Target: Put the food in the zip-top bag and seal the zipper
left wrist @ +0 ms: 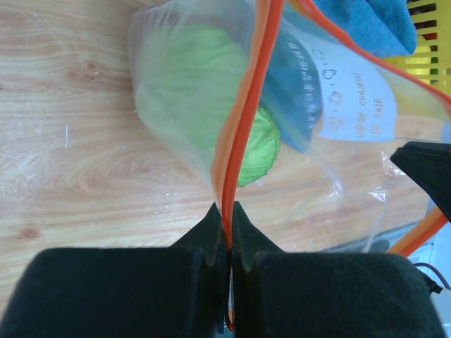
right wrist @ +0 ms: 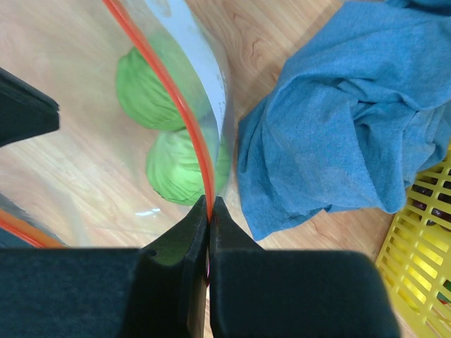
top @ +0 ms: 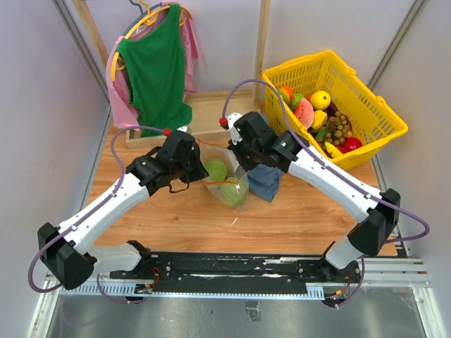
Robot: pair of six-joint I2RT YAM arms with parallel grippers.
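Note:
Two round green food pieces, an upper one (top: 215, 169) and a lower one (top: 233, 191), rest inside the clear zip top bag (left wrist: 151, 95). The bag's mouth, edged in orange (left wrist: 246, 116), is spread apart between my two arms. My left gripper is shut on one side of that orange edge, which runs between its fingertips. On the opposite side, my right gripper is shut with the orange edge (right wrist: 184, 113) pinched at its tips. In the right wrist view both green pieces show through the film, one touching the other.
A crumpled blue cloth (top: 264, 183) lies just right of the bag. The yellow basket (top: 391, 127) of mixed fruit stands at the back right. Behind are a wooden rack (top: 218, 105) and hanging clothes (top: 151, 70). The front table (top: 176, 229) is clear.

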